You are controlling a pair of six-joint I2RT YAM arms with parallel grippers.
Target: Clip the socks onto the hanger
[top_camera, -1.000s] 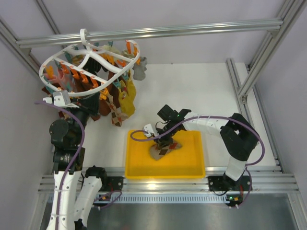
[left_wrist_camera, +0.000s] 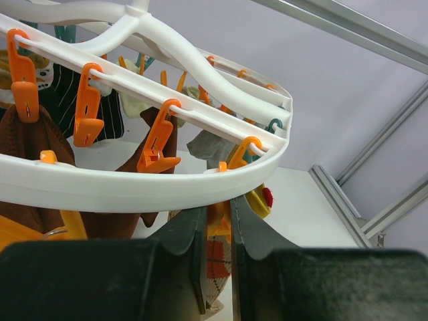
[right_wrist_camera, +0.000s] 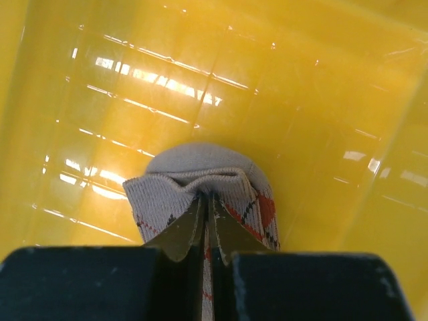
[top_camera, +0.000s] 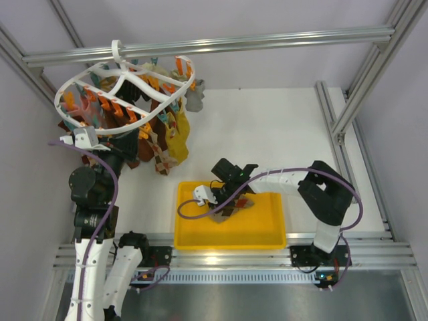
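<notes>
The white hanger (top_camera: 160, 105), hung with many socks on orange and teal clips, is at upper left. My left gripper is at its front rim, fingers round an orange clip (left_wrist_camera: 218, 212); a patterned sock (left_wrist_camera: 219, 264) hangs below. How tightly the fingers close is unclear. My right gripper is down in the yellow bin (top_camera: 227, 234), shut, fingertips at the folded cuff of a grey argyle sock (right_wrist_camera: 154, 200); whether cloth is between them is hard to tell.
A metal rail (top_camera: 254, 41) spans overhead above the hanger. The white board (top_camera: 267, 127) is clear behind the bin. Metal frame edges border the workspace.
My right gripper has moved down and toward the front of the bin, onto the sock. The left arm shows no visible change.
</notes>
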